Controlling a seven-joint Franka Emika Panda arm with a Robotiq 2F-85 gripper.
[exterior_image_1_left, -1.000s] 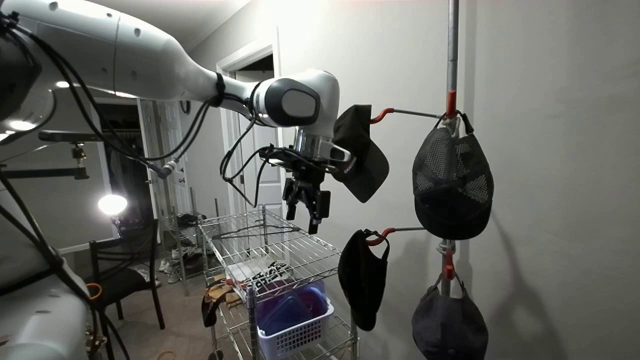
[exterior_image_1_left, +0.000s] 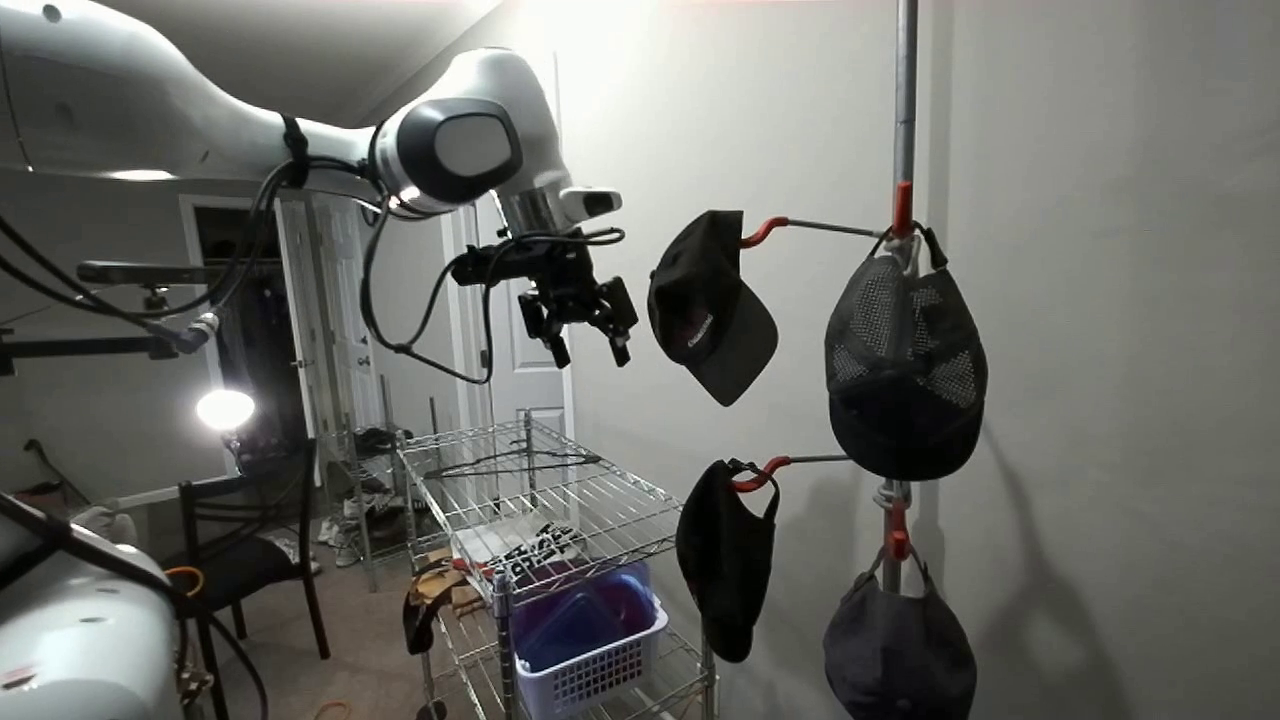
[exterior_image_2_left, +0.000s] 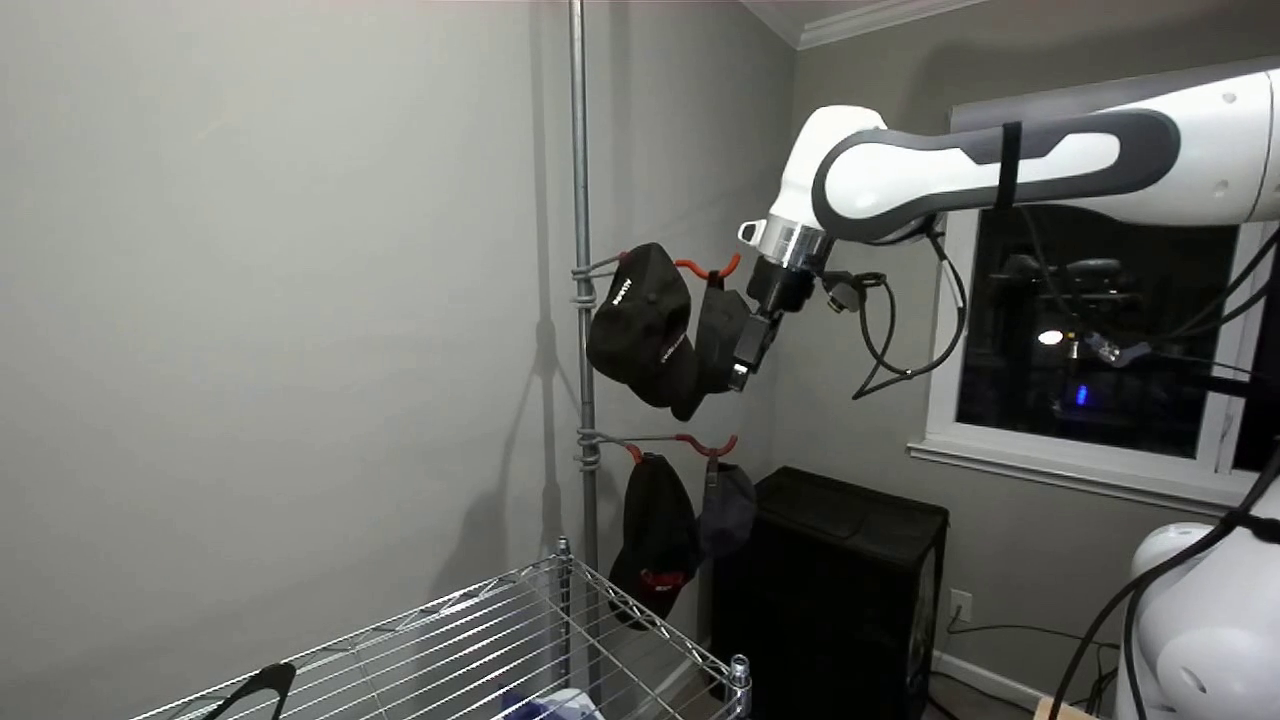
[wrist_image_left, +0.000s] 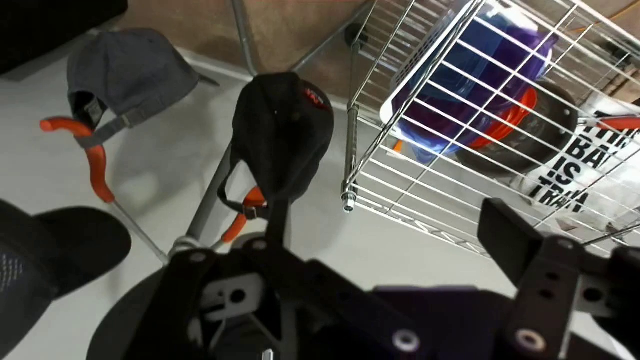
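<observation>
My gripper (exterior_image_1_left: 590, 358) is open, with nothing between its fingers, and points down in front of the wall. In exterior view 1 it hangs left of an upper black cap (exterior_image_1_left: 715, 310) with small white lettering. A mesh-backed cap (exterior_image_1_left: 906, 360) hangs on the upper hook by the pole. Below are a black cap (exterior_image_1_left: 727, 562) and a dark grey cap (exterior_image_1_left: 900, 646), each hanging by its strap. From the wrist, I see the lower black cap (wrist_image_left: 282, 129) and the grey cap (wrist_image_left: 129, 75). In exterior view 2 my gripper (exterior_image_2_left: 740, 374) appears in front of the upper caps; the distance is hard to tell.
A metal pole (exterior_image_2_left: 578, 180) carries the red-tipped hooks. Beneath my gripper stands a wire shelf (exterior_image_1_left: 558, 492) with a thin black hanger (exterior_image_1_left: 510, 460) on top and a white basket (exterior_image_1_left: 594, 678) lower down. A large black box (exterior_image_2_left: 828, 564) stands near the window.
In exterior view 1 the arm has moved up and to the left, and the gripper has tilted. More of the upper black cap now shows. The caps hang as before.
</observation>
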